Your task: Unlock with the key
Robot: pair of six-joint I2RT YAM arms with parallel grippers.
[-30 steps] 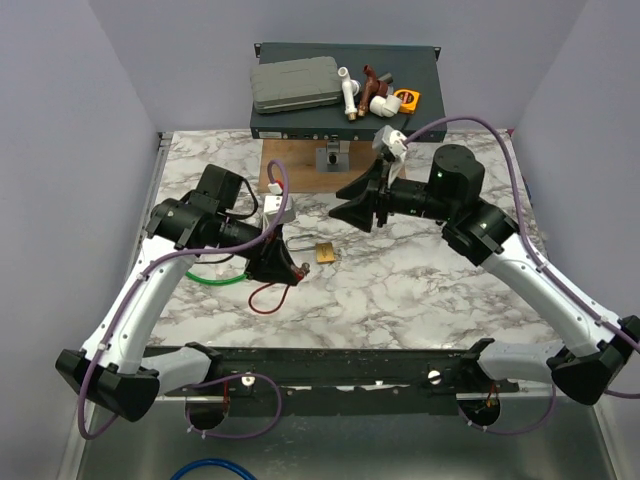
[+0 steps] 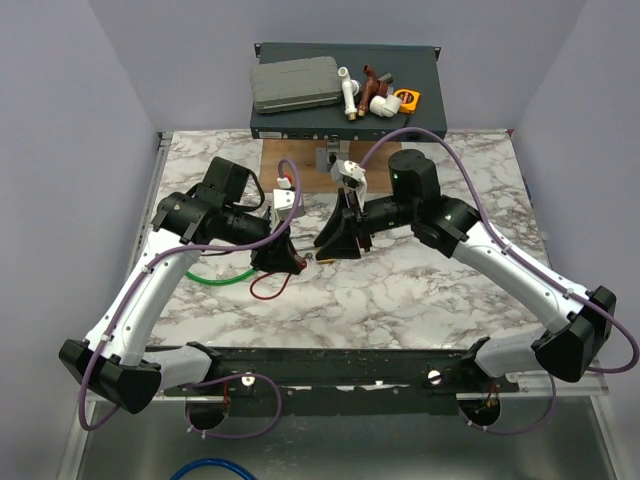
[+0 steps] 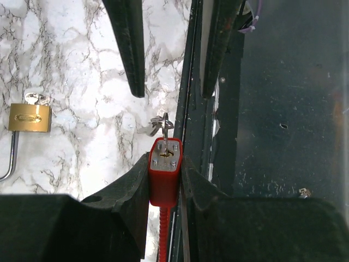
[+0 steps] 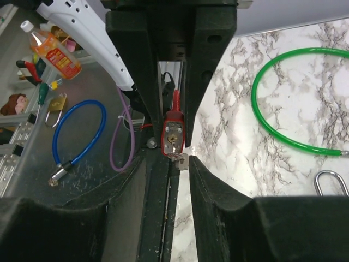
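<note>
My left gripper (image 2: 292, 262) is shut on a red lock body (image 3: 163, 183), whose metal face has a key (image 3: 165, 126) standing in it with more small keys on a ring. My right gripper (image 2: 335, 247) is open, its fingertips close to the key from the right; in the right wrist view the keys (image 4: 180, 159) sit just beyond its two fingers. A brass padlock (image 3: 29, 116) with a long shackle lies on the marble table in the left wrist view, partly hidden by the right gripper in the top view.
A green hose (image 4: 262, 109) lies at the left of the table. A dark raised shelf (image 2: 290, 125) at the back holds a grey case (image 2: 295, 83), pipe fittings and a tape measure. The front of the marble table is clear.
My right gripper has moved left and down toward the red lock and key. The left gripper, still holding the red body, has shifted only slightly.
</note>
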